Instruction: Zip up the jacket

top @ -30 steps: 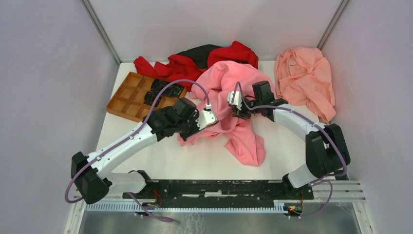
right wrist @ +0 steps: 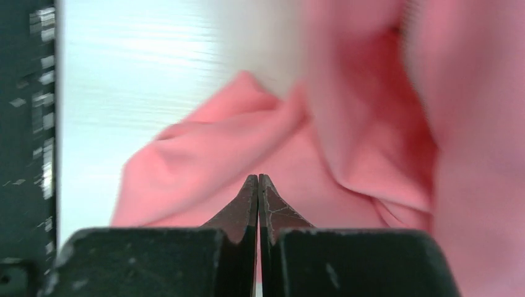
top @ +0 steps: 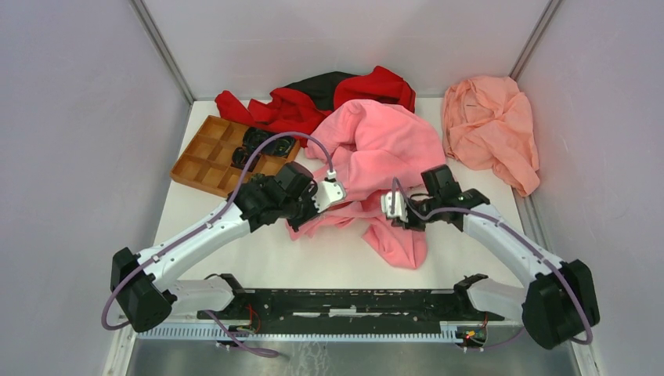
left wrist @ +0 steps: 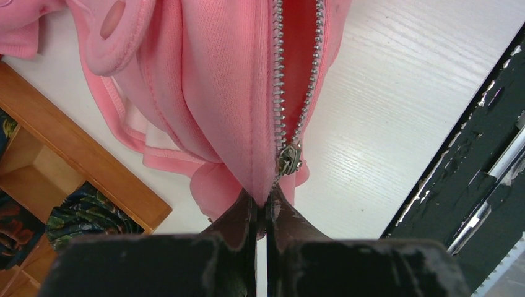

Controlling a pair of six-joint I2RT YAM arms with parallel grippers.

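The pink jacket (top: 384,149) lies rumpled across the middle of the table. In the left wrist view its metal zipper runs down in two separate rows of teeth (left wrist: 278,74), which meet at the slider (left wrist: 289,158). Just below the slider, my left gripper is shut on the jacket's bottom edge by the zipper. My right gripper is shut with nothing between its fingertips. The pink fabric (right wrist: 371,161) by the zipper lies beyond and to the right of it, blurred. In the top view my right gripper is at the jacket's right side.
A wooden compartment tray (top: 196,168) holding dark cloth stands close to the left arm. Red clothes (top: 294,110) lie behind the jacket, and a peach garment (top: 489,129) at the right back. Bare table (top: 321,270) shows in front.
My right gripper has gone from open around the pink fabric to shut and empty, and has moved right and toward the front. When its fingers closed, they missed the pink fabric by the zipper. The left arm has shifted slightly.
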